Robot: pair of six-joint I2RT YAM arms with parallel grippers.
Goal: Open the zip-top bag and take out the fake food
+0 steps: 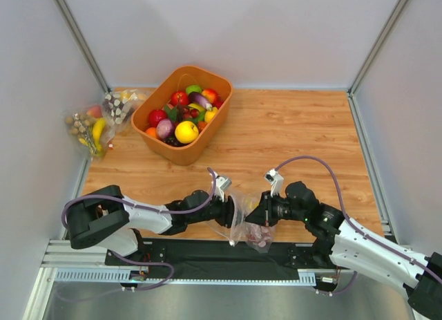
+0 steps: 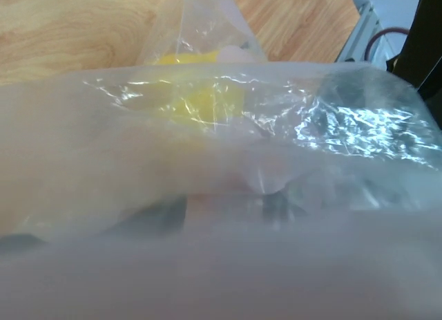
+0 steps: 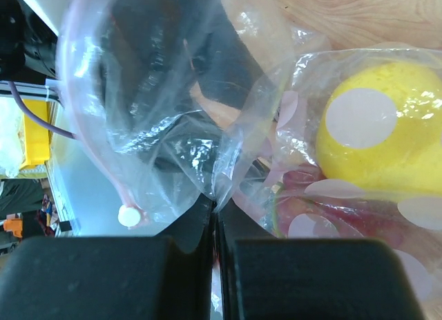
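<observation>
The clear zip top bag (image 1: 257, 235) lies at the table's front edge between my two grippers. Through its plastic in the right wrist view show a yellow fake food piece (image 3: 383, 126) and a reddish one (image 3: 324, 220). My right gripper is shut on a gathered fold of the bag's film. The bag's rim strip, ending in a white slider (image 3: 129, 215), curves away on the left. My left gripper (image 1: 231, 213) is at the bag's left, mouth side. Cloudy film (image 2: 207, 265) covers most of the left wrist view and hides its fingers, so their opening cannot be judged.
An orange bin (image 1: 207, 144) full of fake fruit and vegetables stands at the back left. Two more filled bags, one with a banana (image 1: 98, 132) and one beside it (image 1: 119, 107), lie against the left wall. The table's right side (image 1: 311, 126) is clear.
</observation>
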